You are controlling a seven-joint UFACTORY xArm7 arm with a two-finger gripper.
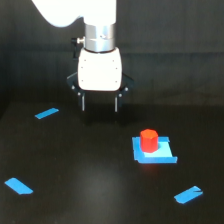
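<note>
My gripper [100,103] hangs above the dark table left of centre, toward the back. Its two thin black fingers are spread apart, with nothing visible between them. A small red, rounded block [149,141] stands on a pale blue square [164,153] edged with brighter blue tape. The block is to the right of the gripper and lower in the view, clear of its fingers.
Strips of blue tape mark the dark table: one at the back left [46,113], one at the front left [18,186] and one at the front right [188,194]. Bare table lies between them. A dark curtain hangs behind.
</note>
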